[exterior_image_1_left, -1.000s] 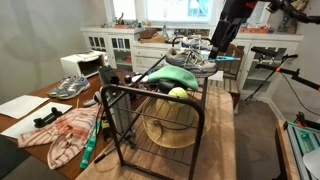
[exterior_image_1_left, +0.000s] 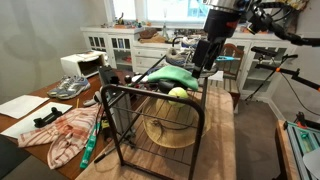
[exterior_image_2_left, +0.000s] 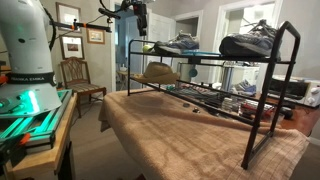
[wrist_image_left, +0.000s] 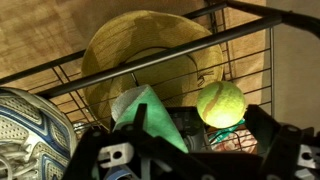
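Observation:
A yellow-green tennis ball (wrist_image_left: 221, 104) rests on the upper wire shelf of a black metal rack (exterior_image_1_left: 160, 92), near one end; in exterior view 1 the ball (exterior_image_1_left: 178, 92) shows beyond the top bar. Above that end of the rack hangs my gripper (exterior_image_1_left: 207, 52), pointing down and clear of the ball. In the wrist view its dark fingers (wrist_image_left: 142, 138) stand well apart, open, with nothing gripped. The ball appears between them, nearer the right finger. A green-and-white shoe or cloth item (wrist_image_left: 150, 112) lies beside the ball on the shelf.
Sneakers (exterior_image_2_left: 250, 42) occupy the rack's upper shelf, and a straw hat (exterior_image_2_left: 160, 72) sits underneath. Rack bars (wrist_image_left: 160, 58) run close by the ball. A striped cloth (exterior_image_1_left: 68, 134) and more shoes (exterior_image_1_left: 70, 87) lie on the left of the table.
Over the last second my gripper has shifted left in exterior view 1, to above the rack, with its fingers turned downward. The ball, rack and shoes have stayed put.

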